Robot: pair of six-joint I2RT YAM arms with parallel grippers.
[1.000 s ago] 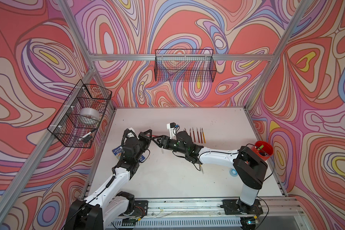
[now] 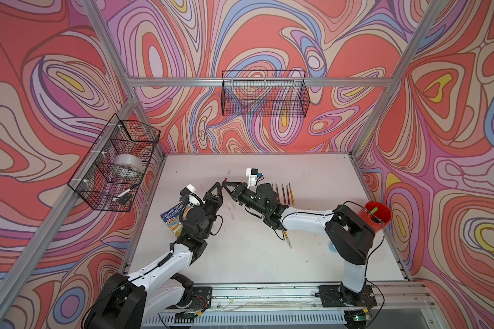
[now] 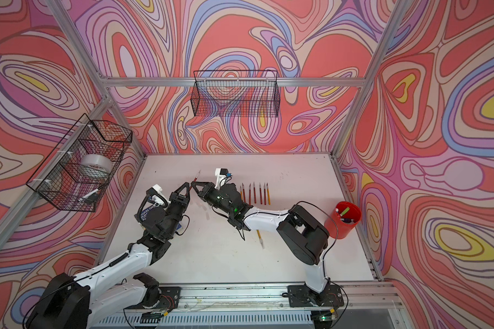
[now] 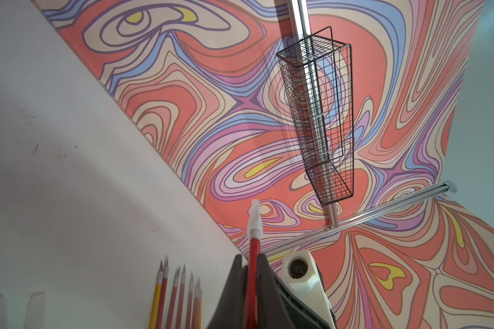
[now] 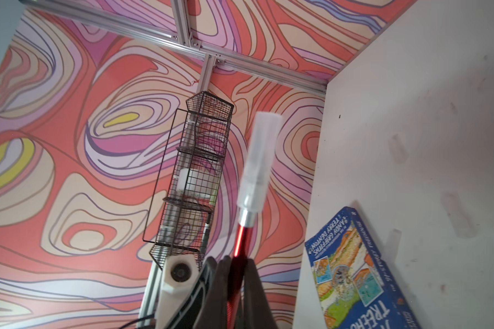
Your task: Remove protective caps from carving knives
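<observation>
A red carving knife (image 5: 241, 241) with a translucent cap (image 5: 257, 159) on its upper end stands tilted between my grippers, which meet over the left-centre of the table. My left gripper (image 2: 217, 189) and right gripper (image 2: 227, 186) are both shut on the red knife; the wrist views show its shaft between dark fingers, with the cap clear above them. More knives (image 3: 258, 192), red and yellow, lie in a row at the back centre of the table. Another yellow one (image 3: 259, 237) lies nearer the front.
A book (image 5: 354, 263) lies at the left of the table. A red bucket (image 3: 341, 224) stands at the right. Wire baskets (image 2: 265, 98) hang on the back and left walls. The table's front middle (image 2: 247, 263) is clear.
Both grippers have moved up and slightly rightward, the left one also toward the front and the right one toward the back, and the red knife now stands more upright above them.
</observation>
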